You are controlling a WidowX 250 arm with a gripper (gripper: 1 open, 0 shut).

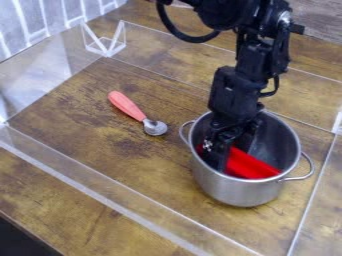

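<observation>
A steel pot (pixel 247 188) with two side handles stands at the right of the wooden table. My gripper (pixel 214 150) reaches down into it from above, its fingertips mostly hidden inside, so its fingers are hard to make out. A red object (pixel 254 164) lies in the pot beside and partly behind the gripper. To the left of the pot lies a spoon (pixel 128 108) with a pink handle and metal head.
Clear plastic walls edge the wooden surface (pixel 94 170). A small clear plastic stand stands at the back left. The table's middle and left are mostly bare.
</observation>
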